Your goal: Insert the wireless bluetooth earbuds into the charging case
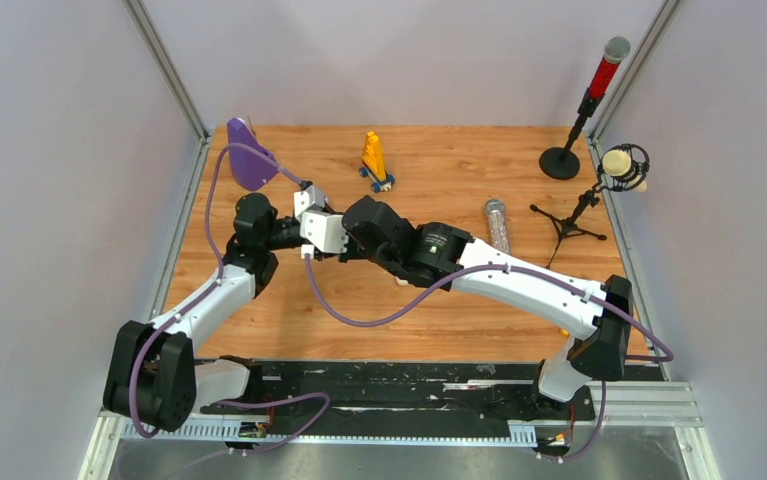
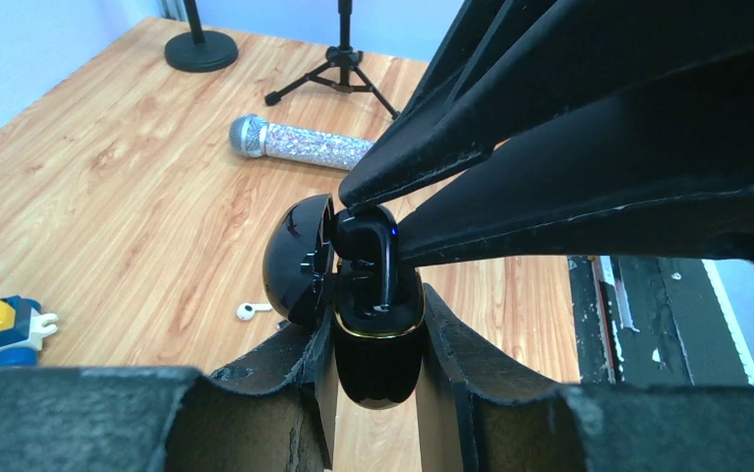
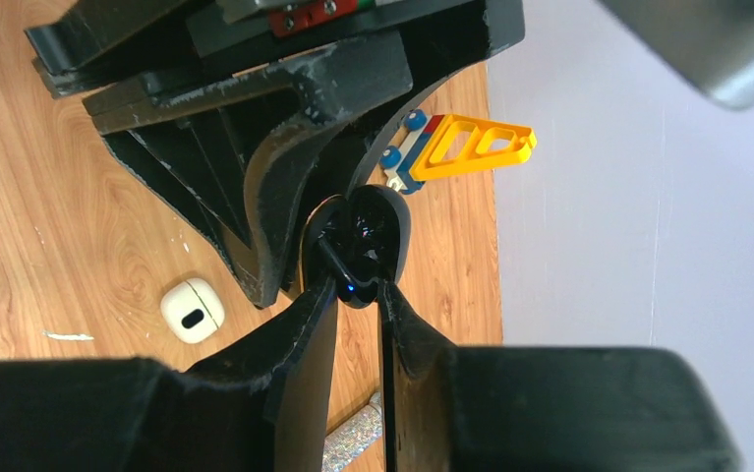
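Observation:
In the left wrist view my left gripper is shut on a glossy black charging case (image 2: 379,379) with a gold line round its rim. Its lid (image 2: 296,261) is swung open to the left. A black earbud (image 2: 371,236) stands at the mouth of the case, its stem pointing down inside. My right gripper is shut on the earbud, reaching in from the right side in the left wrist view. How deeply the earbud sits cannot be told. From above, both grippers meet at the left centre, and their wrists hide the case.
On the table below lie a white case (image 3: 193,310) and a white earbud (image 2: 246,311). A glittery microphone (image 1: 497,225), a yellow toy (image 1: 375,160) and a purple stand (image 1: 250,160) surround the arms. Microphone stands (image 1: 559,163) occupy the right back. The table's front is clear.

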